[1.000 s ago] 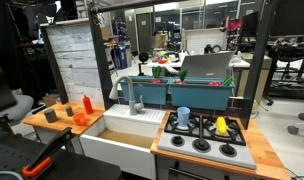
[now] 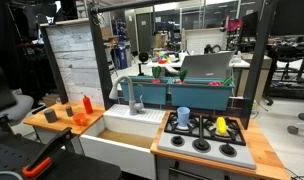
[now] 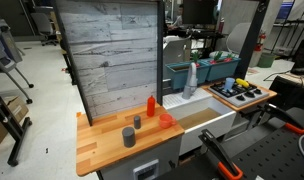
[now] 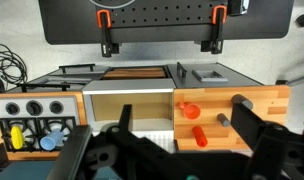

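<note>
My gripper stands open high over the toy kitchen in the wrist view, with nothing between its dark fingers. Below it is the empty sink basin (image 4: pixel 132 105). On the wooden counter (image 3: pixel 97 150) are an orange-red bowl (image 3: pixel 166 121), a red bottle (image 3: pixel 151 106), a larger grey cup (image 3: pixel 129 136) and a smaller grey cup (image 3: pixel 137 121). Across the sink, the stove (image 2: pixel 204 136) bears a blue cup (image 2: pixel 183 116) and a yellow object (image 2: pixel 222 126). The exterior views do not clearly show my gripper.
A grey faucet (image 2: pixel 134 92) rises behind the sink. Teal planter boxes (image 2: pixel 200 94) line the back, and a pale wood-plank panel (image 3: pixel 120 60) stands behind the counter. Dark posts frame the kitchen. Black clamps (image 4: pixel 219 30) with orange parts sit on the dark table edge in front.
</note>
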